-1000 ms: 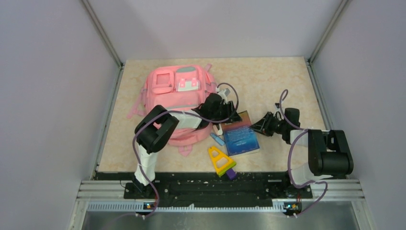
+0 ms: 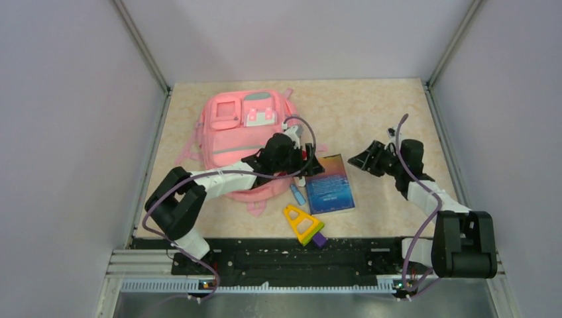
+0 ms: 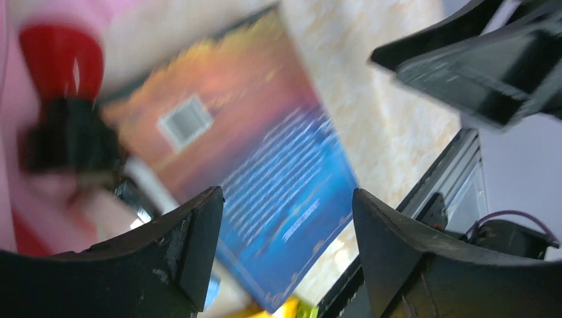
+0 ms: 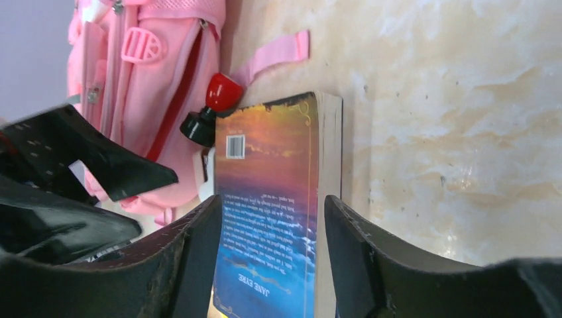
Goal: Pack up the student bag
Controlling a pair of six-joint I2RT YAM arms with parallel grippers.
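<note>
A blue-and-orange book [image 2: 331,189] lies flat on the table, right of the pink backpack [image 2: 228,139]. Over the book's upper left corner hangs my left gripper [image 2: 317,159], its fingers apart and the book among the things visible beyond them in the left wrist view. My right gripper [image 2: 364,161] hovers to the right of the book, clear of it. In the right wrist view, its fingers [image 4: 192,255] stand apart with nothing held; the book [image 4: 265,212] shows below. A red-and-black object [image 4: 215,109] lies between the backpack and the book's upper corner.
Left of the book's lower part lies a small blue item [image 2: 297,194]. A yellow triangular tool [image 2: 299,222] with a purple block [image 2: 319,240] rests near the front edge. The table's right and back right are free.
Both grippers have moved, the left one leftward and the right one up and rightward. Earlier the book, yellow tool and blue item shifted slightly left.
</note>
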